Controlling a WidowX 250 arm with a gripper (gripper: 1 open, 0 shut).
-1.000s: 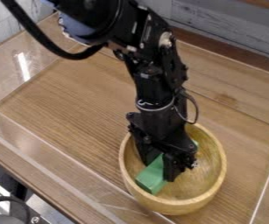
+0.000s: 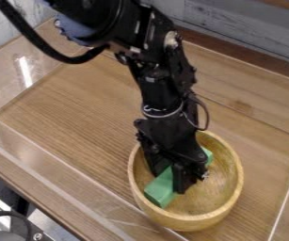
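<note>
A wooden bowl (image 2: 207, 205) sits on the table at the lower right. A green object (image 2: 159, 192) lies in it, slanting up toward the back right, partly hidden by the black arm. My gripper (image 2: 182, 171) is down inside the bowl over the green object's middle and appears shut on it, though the fingertips are dark and hard to make out.
The wooden table (image 2: 58, 113) is clear to the left and behind the bowl. A white wall stands at the back. Dark cables and an edge of the table are at the lower left.
The gripper has shifted very slightly within the bowl; the bowl and the green object look in the same place.
</note>
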